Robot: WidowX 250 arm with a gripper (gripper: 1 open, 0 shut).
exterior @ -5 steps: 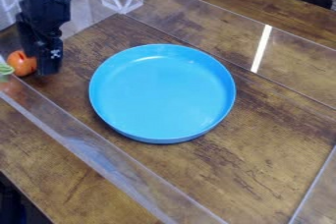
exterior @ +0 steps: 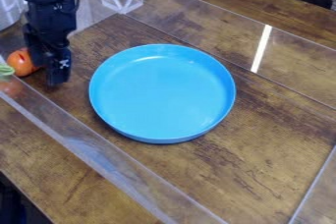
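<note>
My black gripper [exterior: 46,63] reaches down at the upper left, its fingers low near the wooden surface and open. Just left of it sits an orange round object [exterior: 20,62], partly behind the gripper, with a pale green piece [exterior: 6,70] beside it at the edge of the view. A large light-blue plate [exterior: 161,92] lies to the right of the gripper, apart from it.
Clear plastic walls [exterior: 98,169] border the wooden work area [exterior: 262,130]. The wood right of and below the plate is bare.
My gripper has shifted slightly at the left, beside the orange object, and sits a little to the right of where it was a second ago. The plate has not moved.
</note>
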